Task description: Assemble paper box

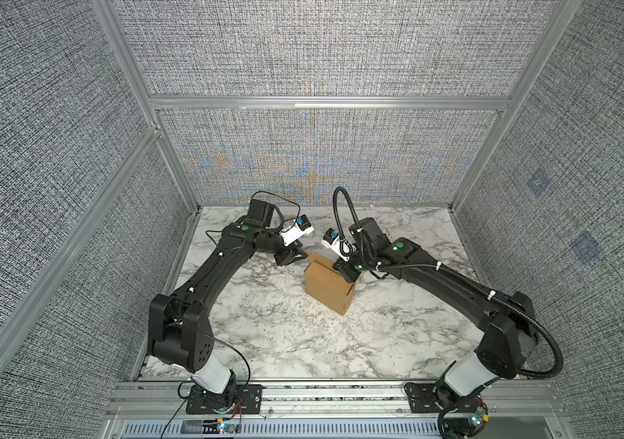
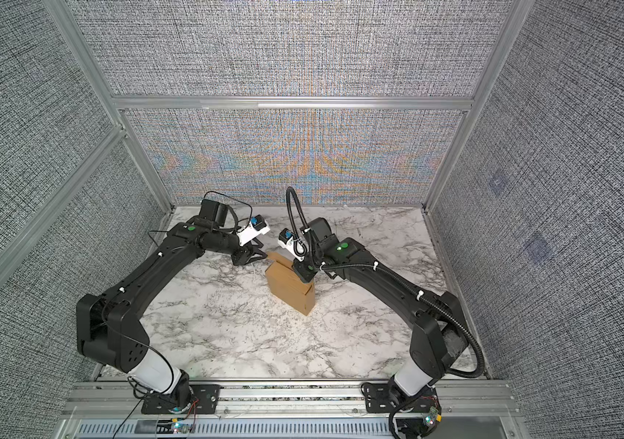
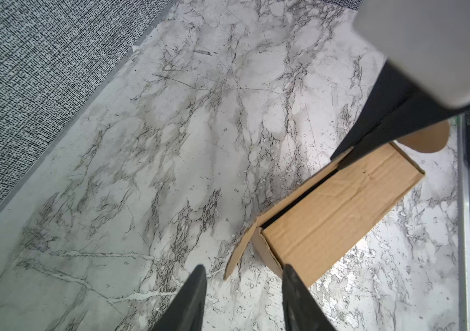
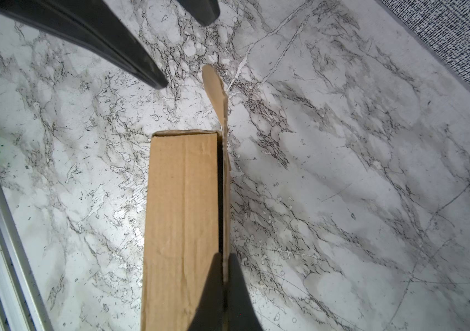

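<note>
A brown cardboard box [image 1: 326, 291] stands on its side mid-table, with a narrow face [image 4: 181, 198] up and a thin flap [image 4: 214, 88] raised along that face's edge, bending outward at the far end. My right gripper is shut on this flap at the top of the box, as the right wrist view shows. My left gripper is open just off the flap's bent end, with nothing between its fingers.
The marble table [image 1: 238, 329] is clear around the box. Both arms reach in from the front rail, and fabric-covered walls enclose the sides and back.
</note>
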